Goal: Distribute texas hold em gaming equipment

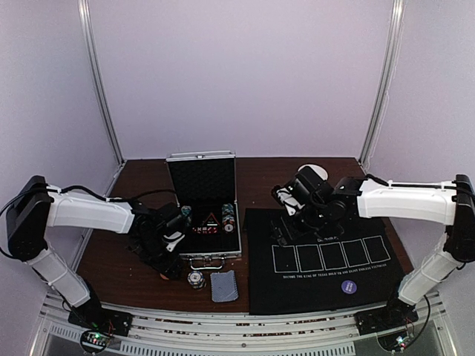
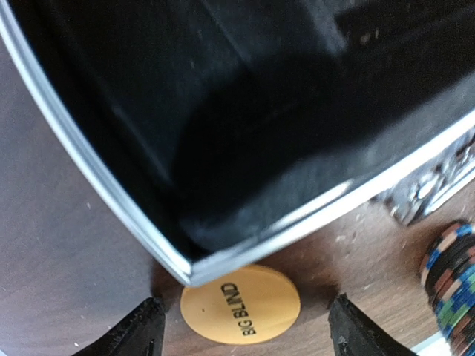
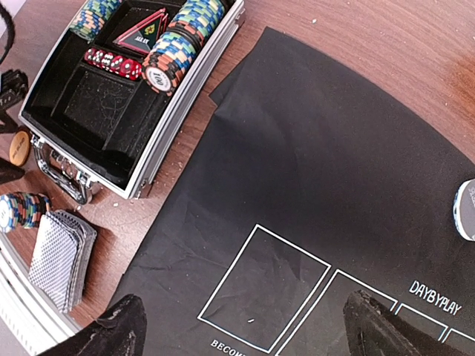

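Observation:
The open chip case (image 1: pixel 208 237) holds chips, red dice (image 3: pixel 111 63) and triangular pieces. An orange BIG BLIND button (image 2: pixel 240 304) lies just outside its front-left corner, between the open fingers of my left gripper. A chip stack (image 1: pixel 196 279) and a card deck (image 1: pixel 224 287) lie in front of the case. My right gripper is open and empty above the black mat (image 1: pixel 319 289), which has printed card boxes. A purple button (image 1: pixel 349 286) lies on the mat; a white disc (image 3: pixel 465 209) shows at the right edge of the right wrist view.
Bare wooden table (image 1: pixel 130 185) shows at the back left and behind the mat. The case's lid (image 1: pixel 201 178) stands upright at the back.

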